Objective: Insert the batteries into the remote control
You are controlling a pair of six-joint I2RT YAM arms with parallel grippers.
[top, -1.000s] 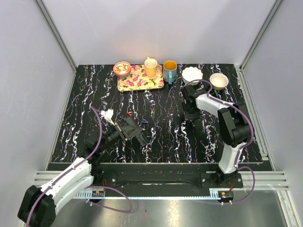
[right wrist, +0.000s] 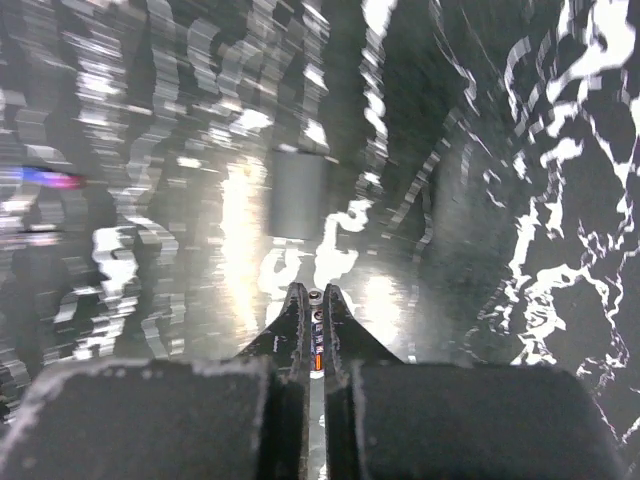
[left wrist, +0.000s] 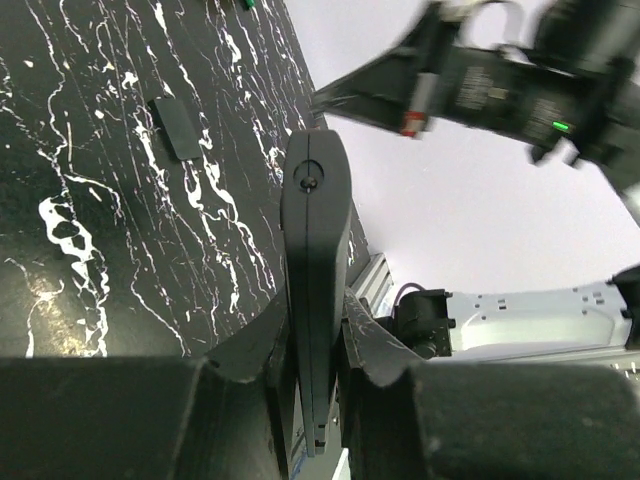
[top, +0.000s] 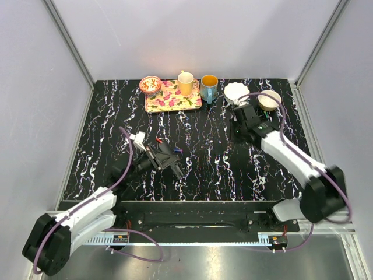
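In the right wrist view, a small battery [right wrist: 317, 345] with an orange band is pinched between the fingertips of my right gripper, which is raised above the table. A dark grey battery cover lies flat on the table below it, also visible in the left wrist view [left wrist: 177, 127]. My left gripper is shut on the black remote control [left wrist: 316, 240], seen edge-on. From above, the remote [top: 167, 153] is over the left-middle of the table. Its battery slot cannot be made out. Another battery [top: 178, 150] rests just right of the remote.
At the back are a floral tray [top: 169, 104] with a yellow mug [top: 185, 85], a red-patterned bowl [top: 150, 85], a blue mug [top: 208, 88] and two white bowls [top: 236, 91]. The black marbled table's [top: 201, 175] front middle is clear.
The right arm is now blurred and higher. My left gripper with the remote has barely moved.
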